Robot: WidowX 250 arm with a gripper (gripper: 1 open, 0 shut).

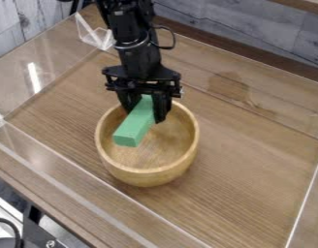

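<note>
My black gripper (143,97) points down at the back rim of a wooden bowl (169,160), shut on a green block (135,127). The block hangs tilted over the left part of the bowl, its upper end partly hidden by the fingers. The bowl's inside is otherwise bare where visible.
The bowl stands on a wooden table (252,184) with free room to its right and left. A pale wall or edge runs along the back, and a dark cable lies at the lower left corner.
</note>
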